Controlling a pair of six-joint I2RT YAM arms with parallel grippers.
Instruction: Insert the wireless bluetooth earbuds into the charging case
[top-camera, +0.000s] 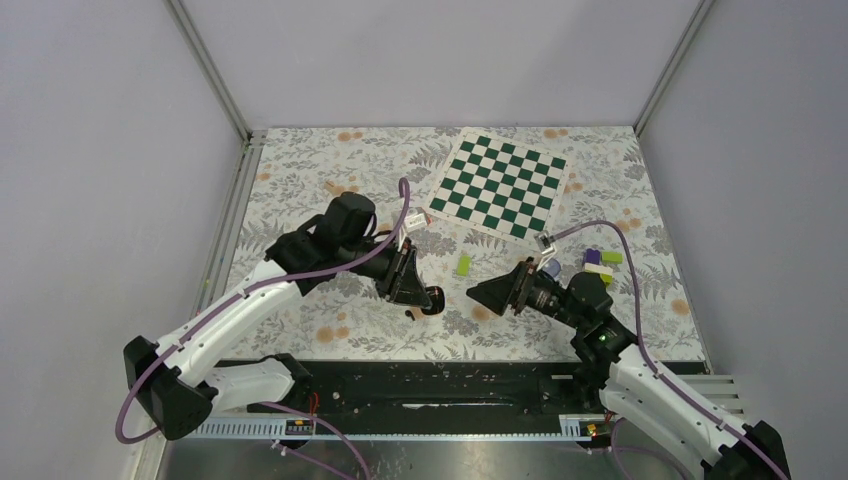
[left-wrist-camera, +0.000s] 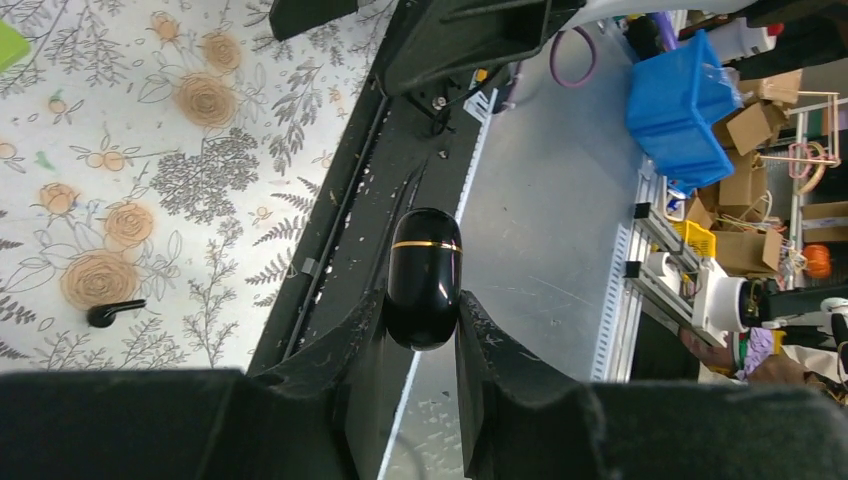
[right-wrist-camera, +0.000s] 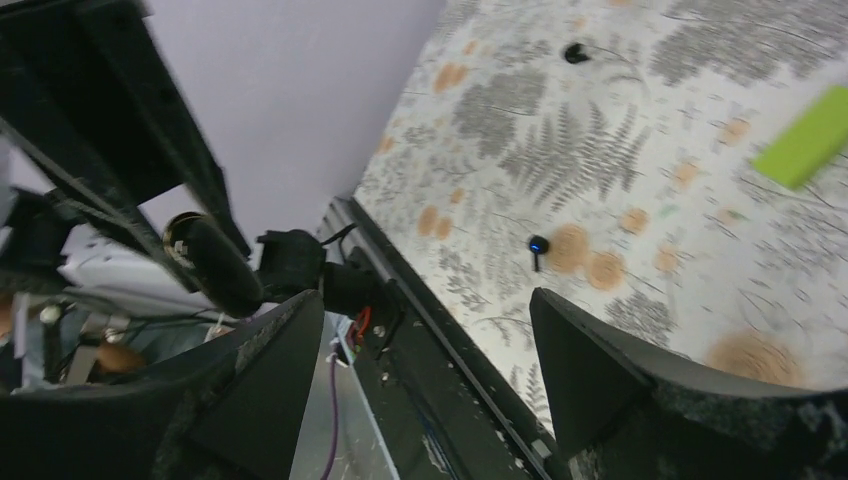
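My left gripper is shut on the black charging case (left-wrist-camera: 423, 270) with a thin gold band, held upright; from the top it hangs (top-camera: 432, 300) just left of my right gripper (top-camera: 485, 295). In the right wrist view the case (right-wrist-camera: 215, 262) appears at the left, between the left fingers. My right gripper is open, nothing between its fingers. A black earbud lies on the patterned mat below, and shows in the right wrist view (right-wrist-camera: 537, 247) too. Another small dark piece (right-wrist-camera: 575, 53) lies farther off.
A checkerboard (top-camera: 497, 185) lies at the back. A green block (top-camera: 463, 265) sits in the middle, and several coloured blocks (top-camera: 600, 265) are at the right. The mat's front edge (top-camera: 440, 361) borders a dark rail close below both grippers.
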